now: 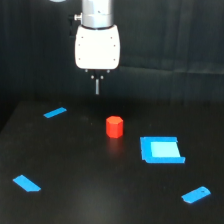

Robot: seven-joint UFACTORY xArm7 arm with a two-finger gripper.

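Observation:
A small red block (114,127) with a faceted outline sits on the dark table, near the middle of the view. Up and to the left of it hangs my gripper (97,90), a thin dark tip below the white body of the arm (97,48). Clear space separates the tip from the block. At this size I cannot tell whether the fingers are apart or together; no object shows at the tip.
To the right of the block lies a light blue square (164,149) bordered by blue tape (147,152). Single blue tape strips mark the table (80,180) at the back left, front left (26,184) and front right. Dark curtains hang behind.

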